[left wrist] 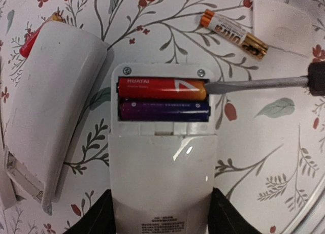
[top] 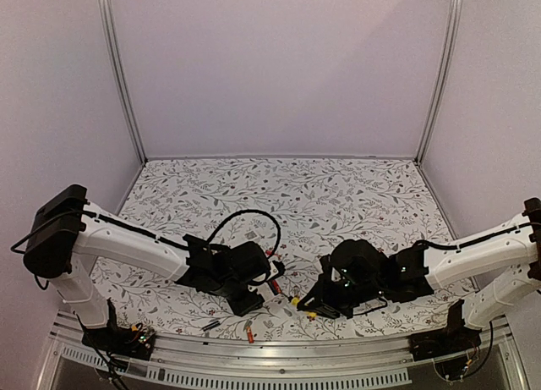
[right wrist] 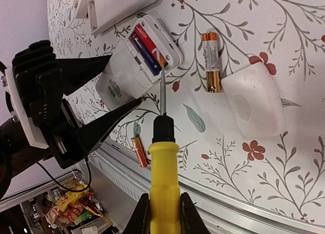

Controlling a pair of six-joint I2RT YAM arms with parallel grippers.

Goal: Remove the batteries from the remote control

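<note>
My left gripper is shut on the white remote control [left wrist: 161, 168], its battery bay open, holding a red battery [left wrist: 157, 88] and a purple battery [left wrist: 162, 110]. My right gripper is shut on a yellow-handled screwdriver [right wrist: 164, 173]. The screwdriver's flat tip rests at the orange right end of the red battery in the left wrist view. In the top view both grippers, left [top: 262, 295] and right [top: 306, 304], meet low at the front centre, largely hidden by their own bodies.
A loose orange-and-white battery [left wrist: 231, 33] and a white cover [left wrist: 282, 28] lie beside the remote. Another white remote [left wrist: 56, 107] lies left. An orange battery [right wrist: 139, 152] lies near the front metal rail [top: 279, 348]. The back of the table is clear.
</note>
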